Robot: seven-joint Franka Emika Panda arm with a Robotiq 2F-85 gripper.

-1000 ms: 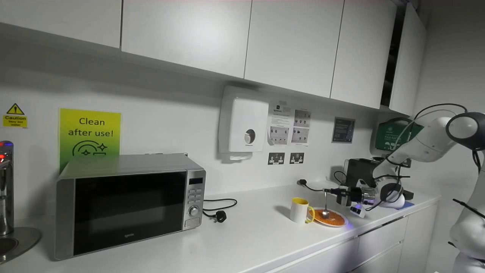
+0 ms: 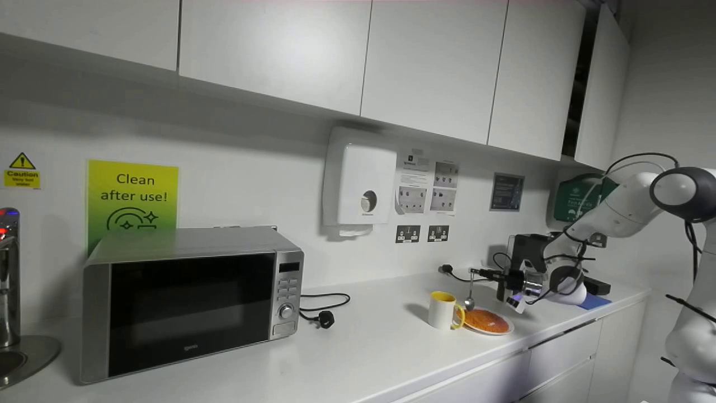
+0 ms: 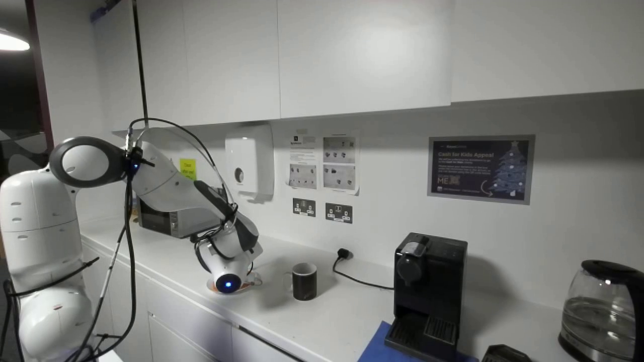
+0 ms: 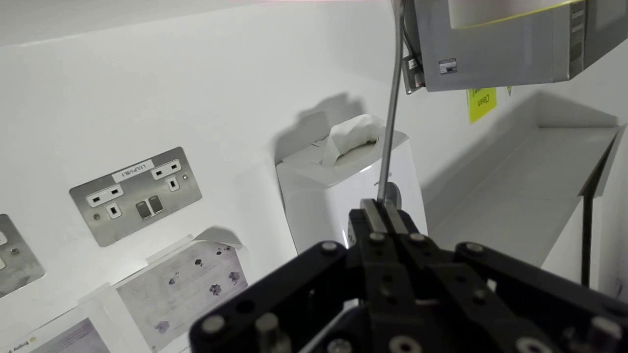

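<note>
In exterior view 1 my gripper point(image 2: 474, 272) is shut on the top of a metal spoon point(image 2: 470, 295). The spoon hangs bowl down, above the left side of a white plate point(image 2: 502, 333) spread with orange grains point(image 2: 484, 322). Just left of the plate stands an upright white mug point(image 2: 441, 313) with a yellow inside and handle. In the wrist view the spoon's thin handle point(image 4: 391, 126) runs upward from between the closed fingertips; its bowl is out of frame. Part of the mug point(image 4: 500, 12) shows at the top right. Whether the bowl carries grains is unclear.
A microwave point(image 2: 194, 302) stands left on the counter, its loose plug point(image 2: 325, 319) beside it. Behind the plate a black cable point(image 2: 460, 275) lies near the wall. The coffee machine point(image 3: 429, 289) and glass kettle point(image 3: 597, 313) stand to the other side. Counter between microwave and mug is clear.
My gripper has risen and moved left, toward the mug, with the spoon. The spoon's bowl was down at the grains and is now higher, near the mug's handle. Mug and plate have stayed put.
</note>
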